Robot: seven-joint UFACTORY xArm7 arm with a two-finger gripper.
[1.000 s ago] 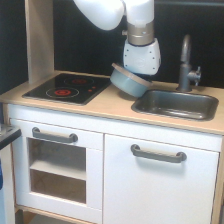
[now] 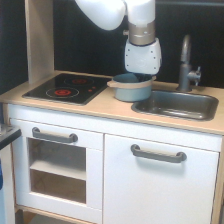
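A blue-grey pot (image 2: 130, 90) with a light rim stands about level at the left edge of the sink (image 2: 180, 104), partly in front of the basin's left end as seen here. My white gripper (image 2: 141, 76) reaches straight down at the pot's back right, its lower end close to the rim. The pot and the hand's own body hide the fingertips, so whether they are closed on the rim does not show.
Left on the wooden counter lies a black stove (image 2: 68, 88) with red-ringed burners, its top clear. A dark faucet (image 2: 186, 62) rises behind the sink, right of my hand. Below are an oven-like cabinet (image 2: 60, 168) and a white door (image 2: 160, 185), both closed.
The pot was tilted, its left side raised; now it sits level, slightly lower and to the right. My gripper has shifted a little to the right.
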